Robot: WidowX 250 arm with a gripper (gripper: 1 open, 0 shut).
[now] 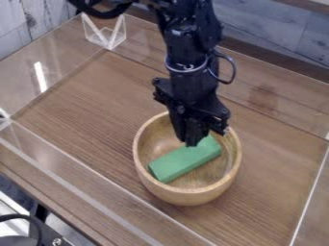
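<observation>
A black robot arm reaches down from the top centre, its gripper (190,127) at the back rim of a light wooden bowl (187,194). A green rectangular block (176,165) lies inside the bowl, its upper right end close beneath the gripper. The fingertips are dark and hard to make out, so whether they are open or shut, or touch the block, cannot be told.
The wooden table (77,115) is clear to the left and right of the bowl. A clear plastic piece (106,29) stands at the back left, and a black cable (19,226) lies at the front left corner.
</observation>
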